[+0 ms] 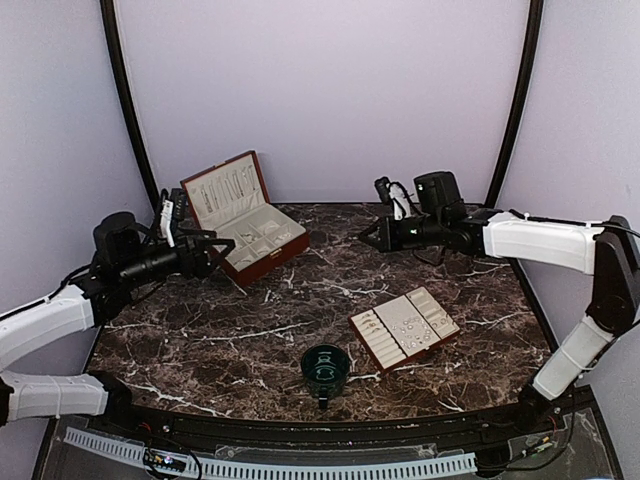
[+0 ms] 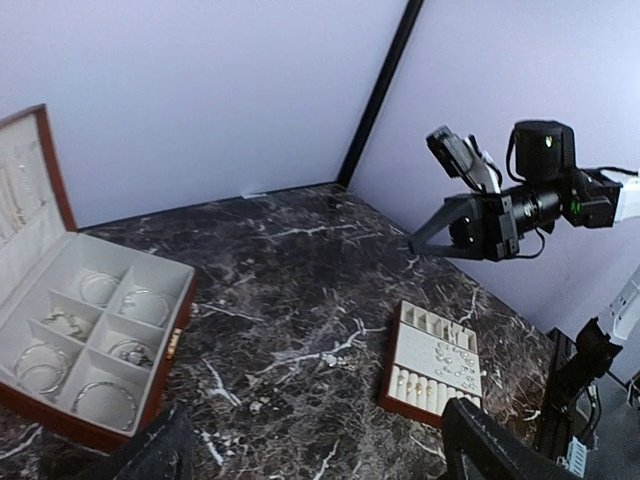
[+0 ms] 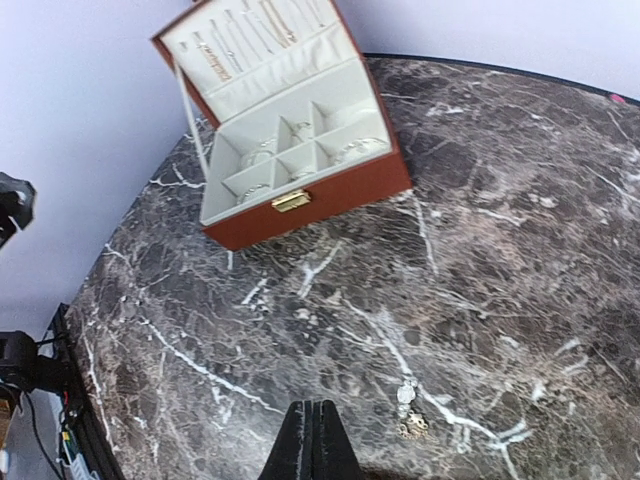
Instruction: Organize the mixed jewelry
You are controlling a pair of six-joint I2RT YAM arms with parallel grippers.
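Observation:
An open brown jewelry box stands at the back left, necklaces in its lid, bracelets and other pieces in its compartments. A shallow tray with ring rolls and small pieces lies at the front right. My left gripper hangs over the box's near left side in the top view; its fingers sit blurred and apart at the bottom of the left wrist view, nothing seen between them. My right gripper is shut with nothing visible between its fingers, in the air above the back right of the table.
A dark green container stands at the front centre. The marble table is clear between box, tray and container except for small loose pieces of jewelry. Walls bound the back and sides.

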